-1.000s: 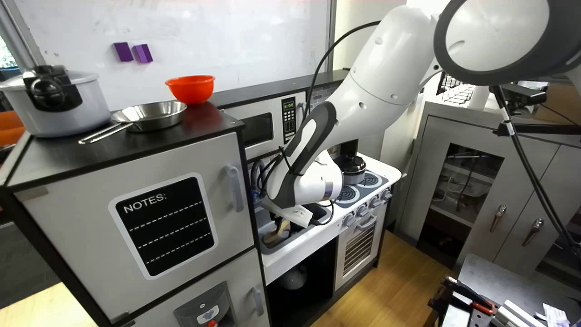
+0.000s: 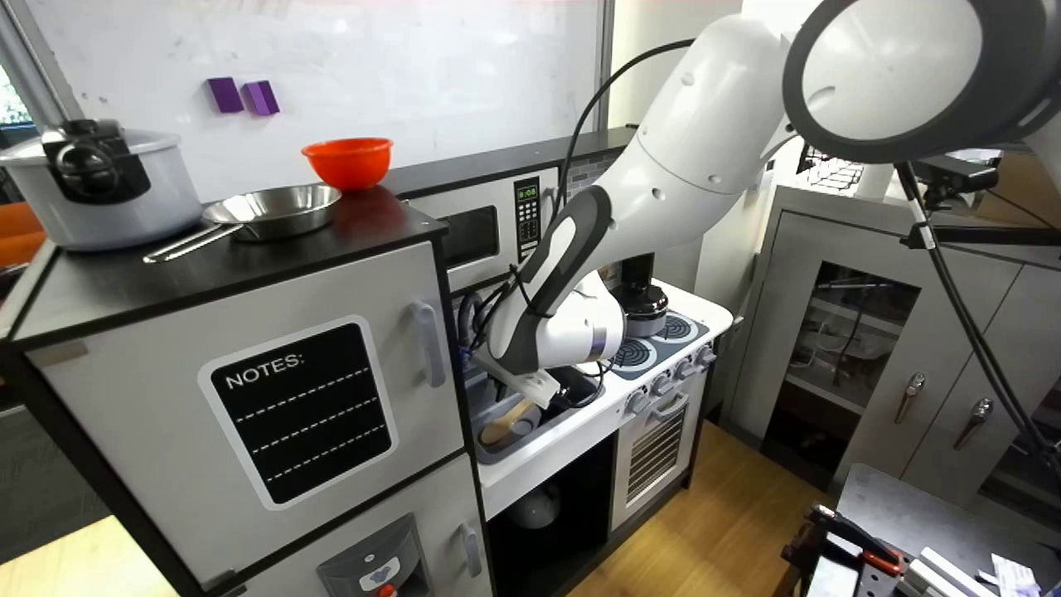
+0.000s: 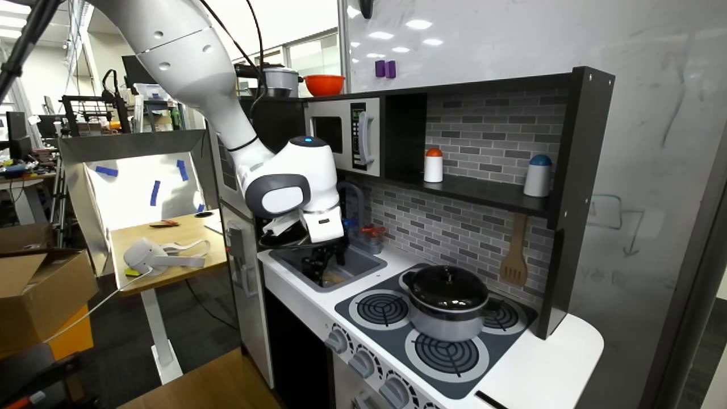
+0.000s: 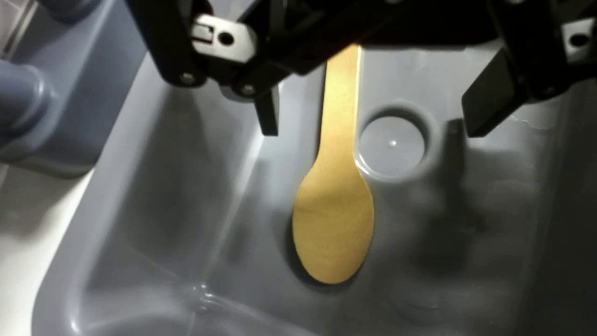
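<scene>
A wooden spoon [image 4: 333,224] lies on the floor of the grey sink [image 4: 235,302], its bowl toward the bottom of the wrist view and its handle running up under my gripper's body. My gripper stands open above it, one finger on either side of the handle, with nothing held between them. The spoon [image 2: 507,422] also shows in the sink in exterior view 1, partly covered by my arm. Exterior view 2 has the dark gripper [image 3: 321,266] reaching down into the sink [image 3: 368,269]; most of the spoon is hidden there.
Right of the sink, a lidded pot [image 3: 446,307] stands on the stove. The faucet [image 3: 351,201] rises behind the sink, near the wall. Above are a microwave [image 3: 344,133] and a shelf with two shakers. The sink walls [image 4: 162,168] closely surround the spoon.
My arm's wrist has shifted slightly left and tilted in exterior view 1. More of the spoon and sink shows there now. The spoon appears to lie in about the same place.
</scene>
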